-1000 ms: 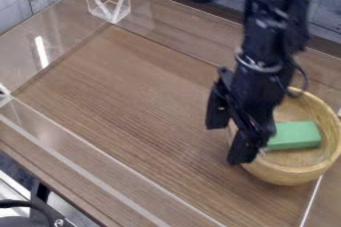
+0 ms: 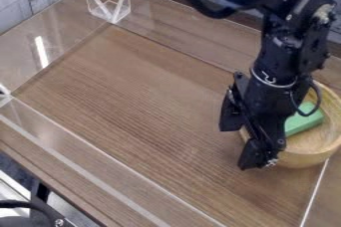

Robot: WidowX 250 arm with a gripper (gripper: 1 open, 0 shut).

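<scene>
A black gripper hangs open at the right, low over the near-left rim of a round tan bowl. A green block lies in the bowl, partly hidden behind the arm. I see nothing held between the fingers.
The wooden table is mostly clear in the middle and left. A clear plastic bracket stands at the back left. Black cables or parts lie at the lower left beyond the table's edge.
Over the last second the arm has moved right, now covering much of the green block. It has shifted only slightly in the last second.
</scene>
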